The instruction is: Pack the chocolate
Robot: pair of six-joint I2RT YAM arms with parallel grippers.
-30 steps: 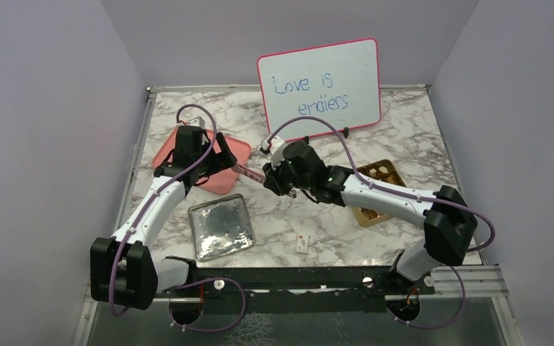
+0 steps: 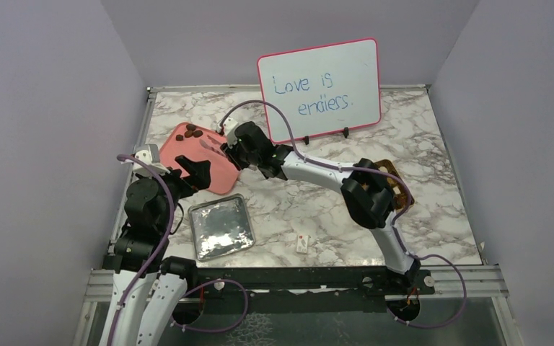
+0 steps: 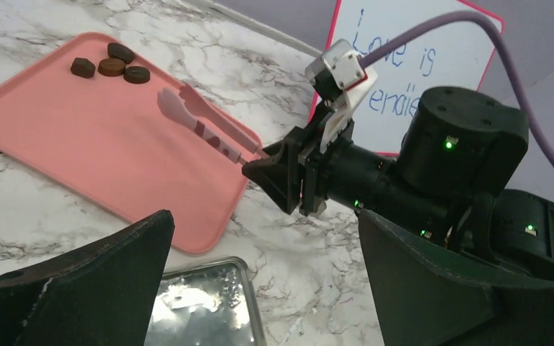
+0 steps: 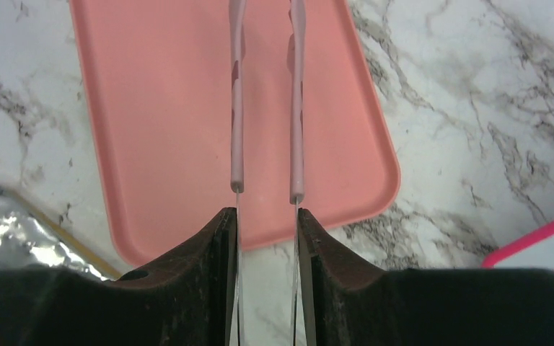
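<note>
Several dark chocolates (image 3: 112, 67) lie at the back of the pink tray (image 2: 220, 183). My right gripper (image 2: 218, 148) hangs over that tray, holding long pink tongs (image 4: 297, 130), their tips pointing toward the chocolates; in the right wrist view the tongs' two arms are apart with nothing visible between them. My left gripper (image 2: 195, 173) is at the tray's left front, its wide black fingers (image 3: 79, 281) open with nothing between them.
A metal tray (image 2: 222, 227) lies in front. A gold box with compartments (image 2: 404, 194) is at the right, partly hidden by my right arm. The whiteboard (image 2: 319, 86) stands at the back; a small card (image 2: 302, 243) lies front centre.
My right arm has moved left and back over the pink tray with the tongs. My left arm has drawn toward the left and front, away from the tray's middle.
</note>
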